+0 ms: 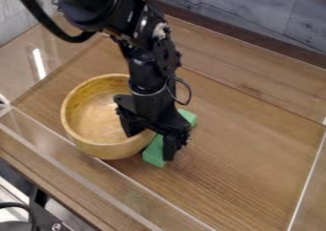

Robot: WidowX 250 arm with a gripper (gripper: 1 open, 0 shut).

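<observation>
A wooden bowl (91, 125) sits on the table, left of the black gripper (154, 139). A green block (188, 114) lies beside the bowl, partly hidden under the gripper. The gripper points down over the bowl's right edge and the green block. I cannot tell whether its fingers are open or shut, or whether anything is between them.
The bare wooden table (243, 170) is clear to the right. A grey wall (254, 10) runs along the back, and a clear strip crosses the table's left front.
</observation>
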